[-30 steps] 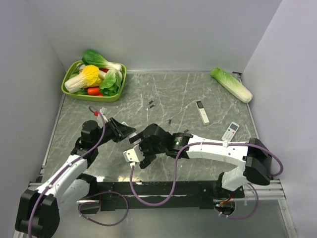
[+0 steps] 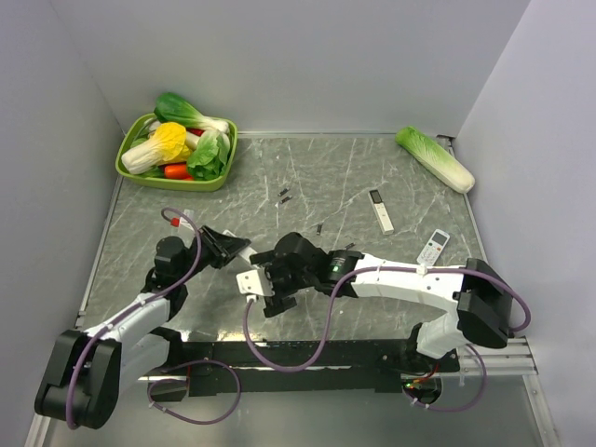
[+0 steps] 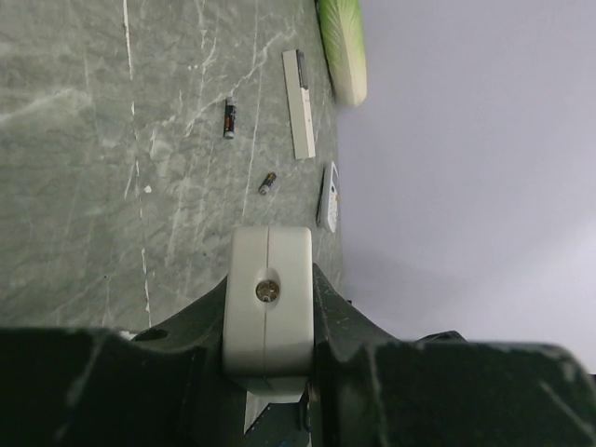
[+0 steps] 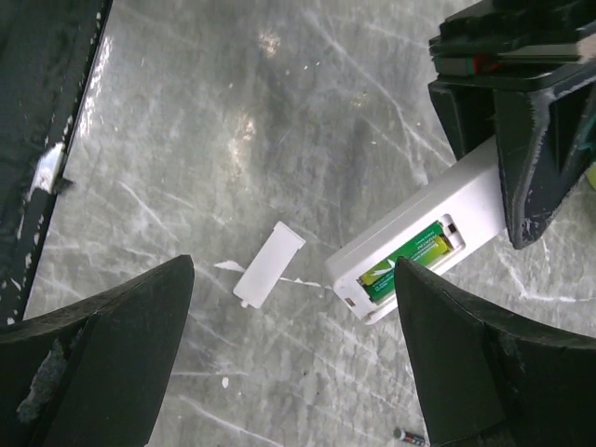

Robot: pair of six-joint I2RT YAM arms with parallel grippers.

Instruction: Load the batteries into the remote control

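Note:
A white remote control (image 4: 436, 207) hangs above the table, tilted, with my left gripper (image 2: 233, 250) shut on it. Its uncovered battery compartment faces the right wrist camera, with a green-and-yellow battery (image 4: 421, 250) inside; part of the compartment is hidden by a right finger (image 4: 466, 345). In the left wrist view, the remote's end (image 3: 268, 312) shows between dark fingers. My right gripper is open beside the remote, nothing between its fingers. On the table below lies a small white piece (image 4: 268, 265), like a battery cover.
Loose batteries lie on the table, one dark (image 3: 230, 119) and one smaller (image 3: 267, 183). Two other remotes, one slim (image 2: 381, 212) and one with a keypad (image 2: 433, 248), lie to the right. A green vegetable basket (image 2: 177, 184) and a cabbage (image 2: 435, 159) stand at the back.
My right gripper has shifted slightly and now hides less of the remote in the top view. The left arm has moved a little, still carrying the remote.

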